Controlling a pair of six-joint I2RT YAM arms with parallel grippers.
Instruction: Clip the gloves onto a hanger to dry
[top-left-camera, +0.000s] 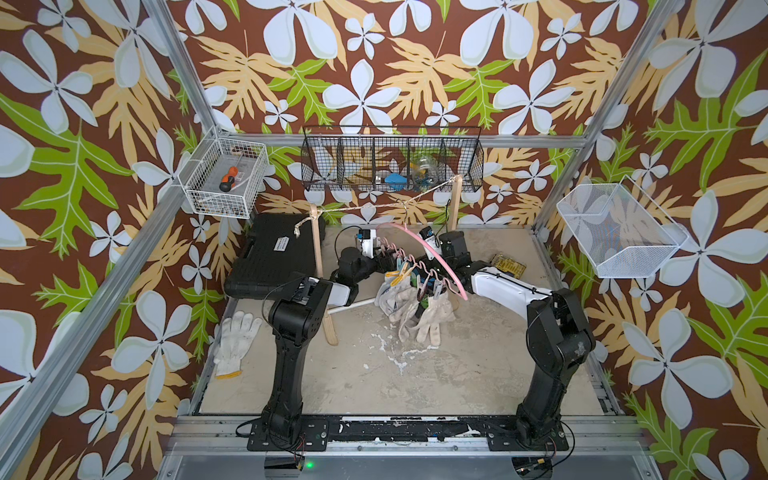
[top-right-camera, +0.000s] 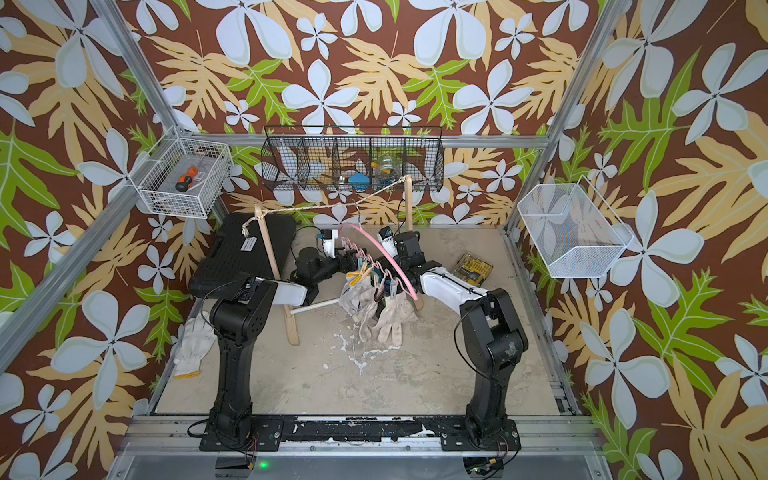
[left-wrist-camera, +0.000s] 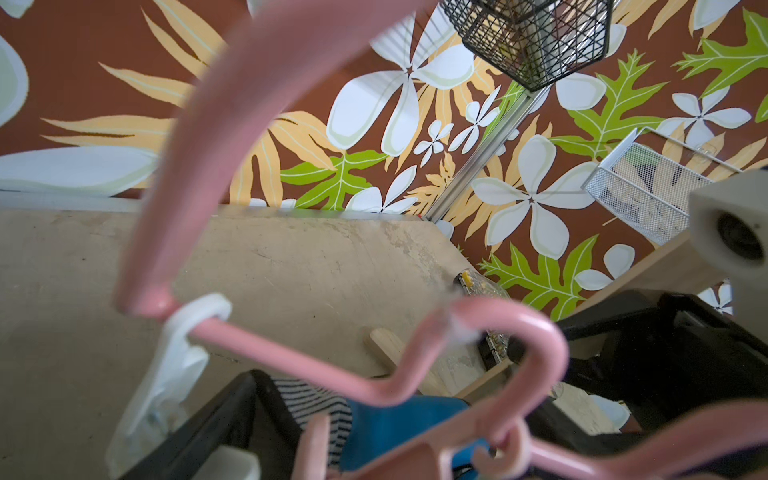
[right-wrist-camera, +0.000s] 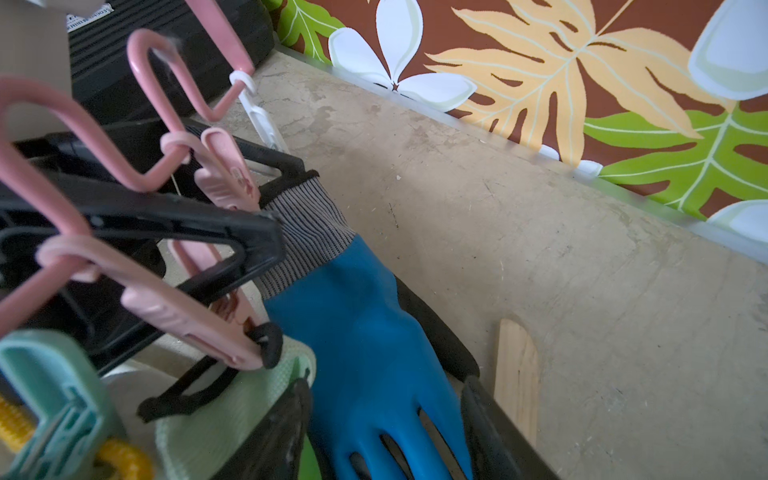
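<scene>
A pink hanger (top-left-camera: 436, 260) hangs from the rope with a cluster of gloves (top-left-camera: 428, 314) clipped below it. Among them, the blue glove (right-wrist-camera: 360, 336) with a striped cuff (right-wrist-camera: 308, 228) hangs among the hanger's pink clips (right-wrist-camera: 180, 316); whether a clip grips its cuff cannot be made out. Around that cuff, my left gripper has its black fingers apart, not closed on it. My right gripper has its fingers spread, the blue glove's fingers showing between them; no grip is visible. A separate white glove (top-left-camera: 237, 340) lies on the table at the left.
Two wooden posts (top-left-camera: 317, 248) carry the rope (top-left-camera: 384, 205). A black case (top-left-camera: 272, 256) fills the back left. A yellow item (top-left-camera: 509, 265) sits behind the right arm. Bare table (top-left-camera: 480, 360) lies in front of the hanging gloves.
</scene>
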